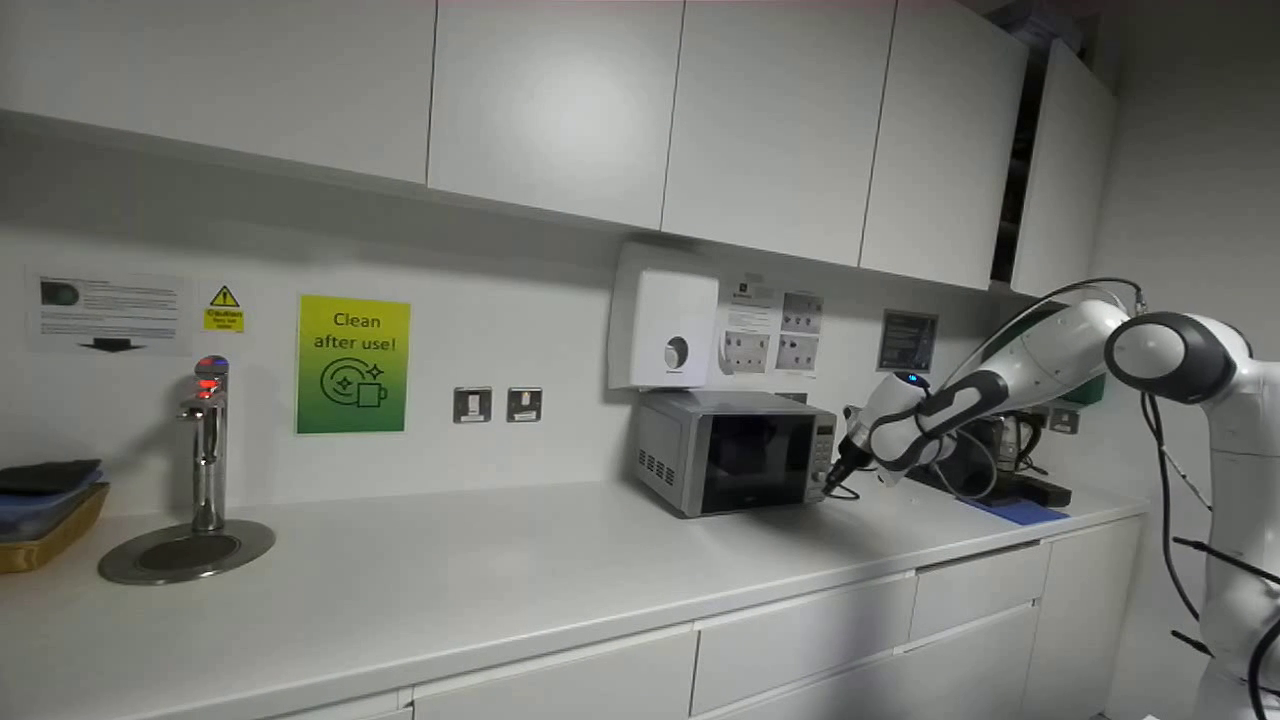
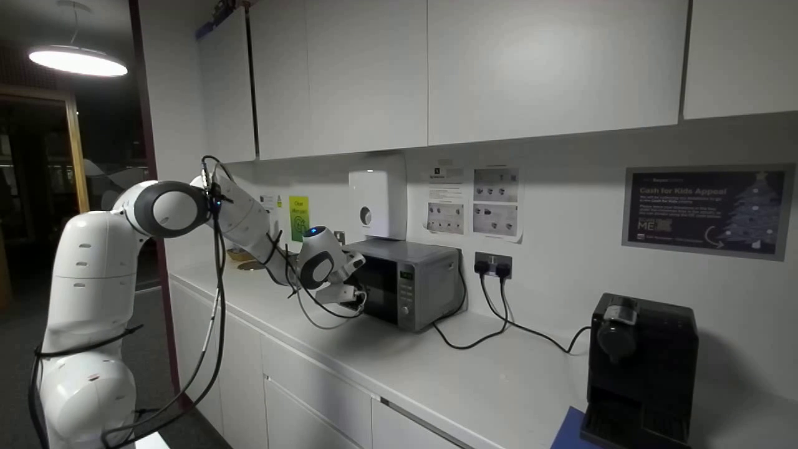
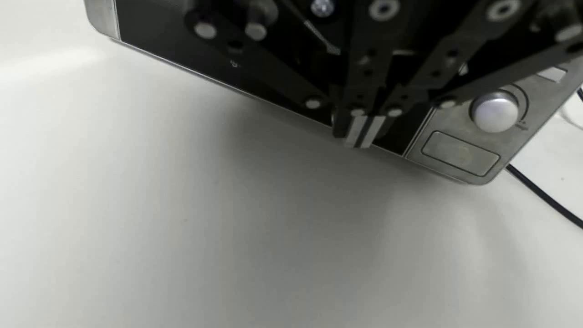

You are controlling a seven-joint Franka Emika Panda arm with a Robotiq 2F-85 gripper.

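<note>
The grey microwave (image 1: 765,454) stands on the counter with its dark door closed. In the wrist view my gripper is shut, with nothing showing between its fingertips. It hangs in front of the lower part of the door, left of the control panel, over the counter; whether it touches the microwave I cannot tell. To its right are the round silver knob (image 3: 495,111) and, below that, a rectangular push button (image 3: 460,153). In the second exterior view the microwave (image 2: 430,280) shows its panel side, with my arm's wrist in front of the door.
A black coffee machine (image 2: 641,370) stands on the counter beyond the microwave, near a blue mat (image 1: 1017,510). Black cables (image 2: 482,345) run to a wall socket (image 2: 494,265). A tap (image 1: 208,456) is at the far left. The counter (image 1: 480,576) between is clear.
</note>
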